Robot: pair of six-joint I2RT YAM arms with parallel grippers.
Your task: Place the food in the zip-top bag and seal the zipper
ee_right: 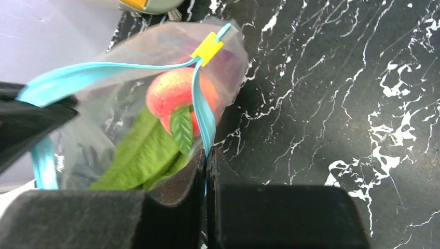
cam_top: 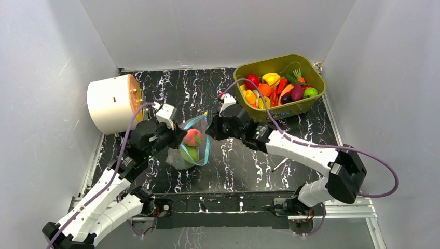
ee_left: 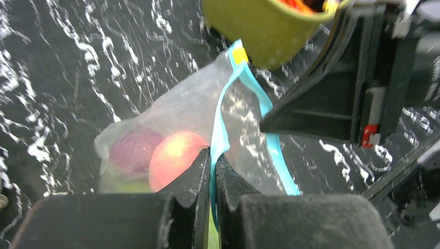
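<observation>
The clear zip bag (cam_top: 179, 158) stands between my grippers with a peach (cam_top: 192, 137), something purple (ee_left: 132, 150) and green food (ee_right: 137, 150) inside. Its blue zipper strip (ee_right: 202, 104) has a yellow slider (ee_right: 207, 48). My left gripper (cam_top: 181, 133) is shut on the bag's blue edge, which runs between its fingertips in the left wrist view. My right gripper (cam_top: 210, 132) is shut too, with a blue strip running into its fingertips in the right wrist view.
A green tub (cam_top: 244, 72) full of toy food stands at the back right. A white cylinder (cam_top: 109, 104) lies at the back left. A thin white stick (cam_top: 280, 165) lies on the dark marble table (cam_top: 228, 176) at the front right.
</observation>
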